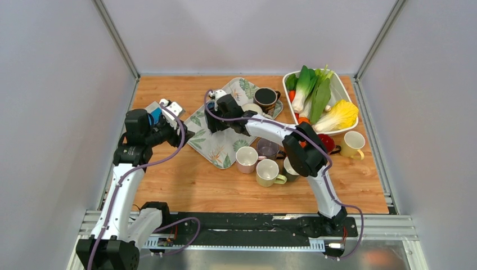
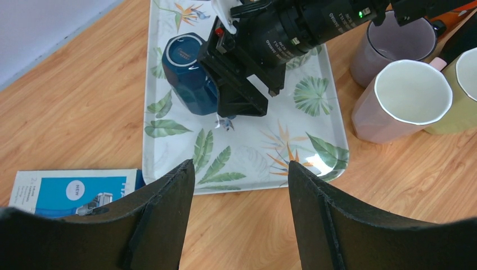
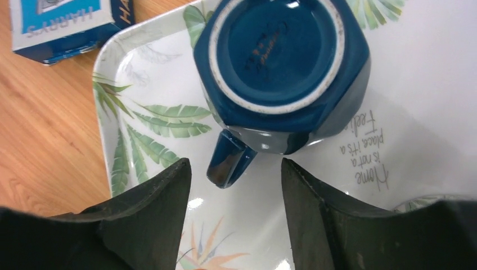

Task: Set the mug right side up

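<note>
The dark blue mug rests bottom up on the leaf-patterned tray, its ringed base showing in both wrist views. My right gripper is open, its fingertips on either side of the mug's handle in the right wrist view, with gaps at both sides. From the top, the right gripper and arm largely cover the mug. Left of the tray, my left gripper stands open and empty, well apart from the mug.
Several mugs, among them a pink one and a yellow-green one, crowd the tray's right side. A brown mug stands behind. The vegetable basket is at back right; a blue box lies left. Front-left table is clear.
</note>
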